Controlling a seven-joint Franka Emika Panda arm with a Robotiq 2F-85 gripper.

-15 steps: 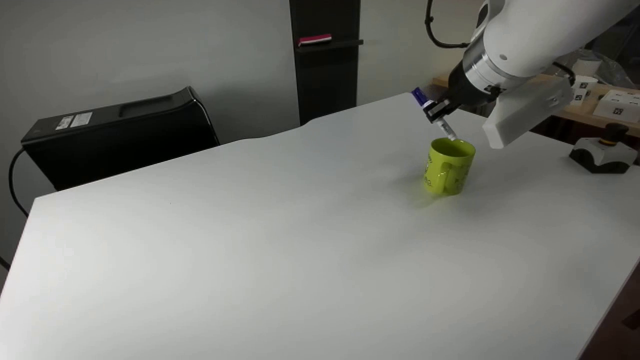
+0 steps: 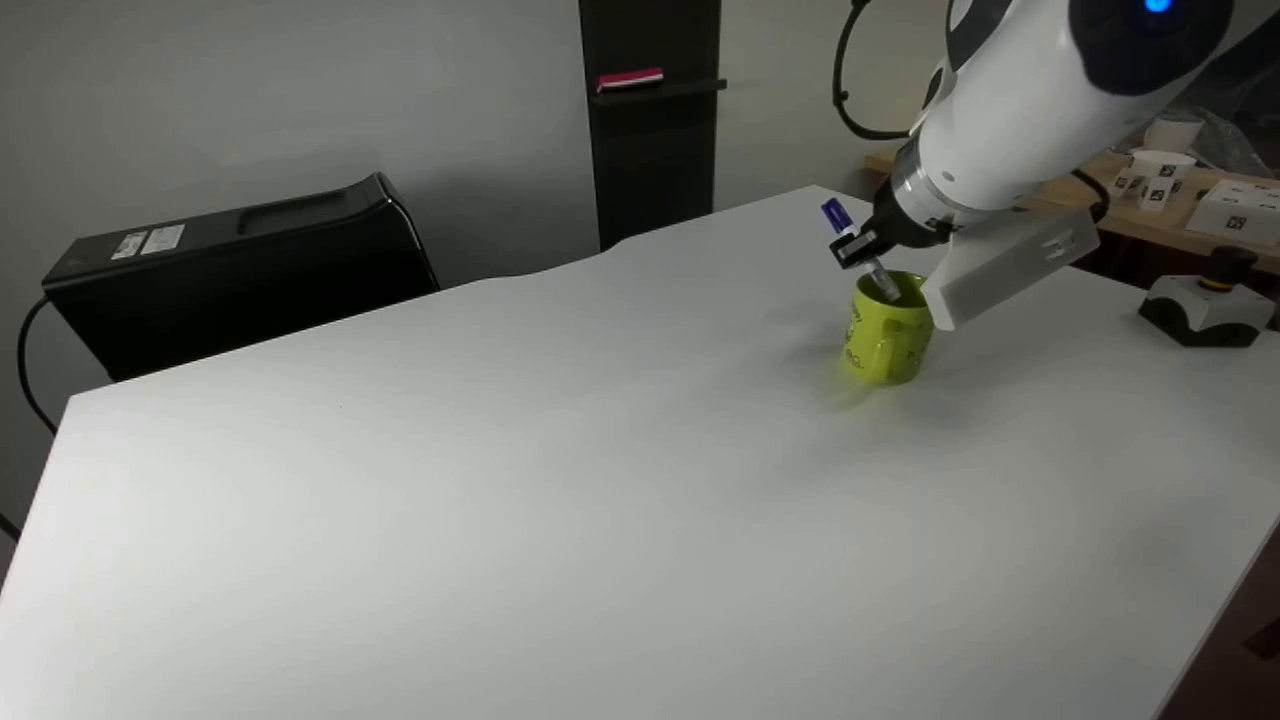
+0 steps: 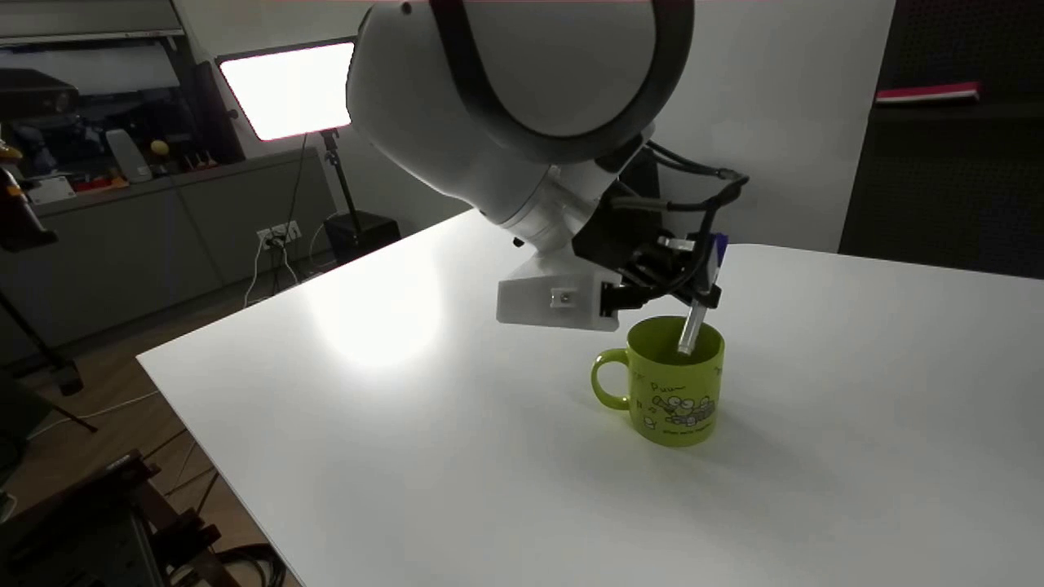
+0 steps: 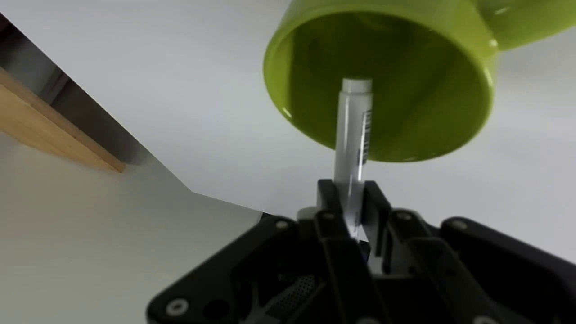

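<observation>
A yellow-green mug [image 2: 885,348] with printed drawings stands upright on the white table; its handle shows on the left in exterior view 2, where the mug [image 3: 675,406] is plainest. Above its rim my gripper [image 2: 854,248] is shut on a white marker [image 4: 352,129] with a blue cap. The marker slants, cap end up, and its white lower end reaches inside the mug's mouth. In the wrist view the black fingers [image 4: 376,202] pinch the barrel from both sides, and the mug [image 4: 378,86] opens beneath. Whether the marker's tip touches the mug's inner wall, I cannot tell.
The white table [image 2: 480,480] is bare to the left and in front of the mug. A white-and-black box with a dark knob [image 2: 1212,300] sits at the right edge. Behind the table stands a black case [image 2: 240,276].
The arm has come down and slightly left with the marker, whose lower end is now inside the mug's mouth. The mug has tilted or shifted slightly left.
</observation>
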